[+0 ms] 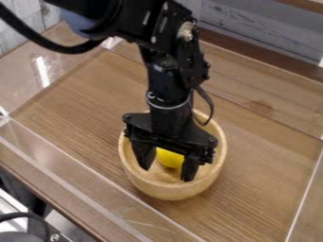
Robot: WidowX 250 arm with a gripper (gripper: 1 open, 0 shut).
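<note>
A black arm reaches down from the top centre to my gripper (pixel 169 158), whose two fingers hang inside a pale wooden bowl (pixel 172 189) near the front of the table. A yellow object (pixel 172 159) lies in the bowl between the fingers, partly hidden by the gripper. The fingers stand apart, on either side of it; whether they touch it I cannot tell.
The wooden table (pixel 70 109) is bare to the left, right and behind the bowl. A white wall (pixel 259 33) runs along the back. Dark cables and a gap lie past the front left edge.
</note>
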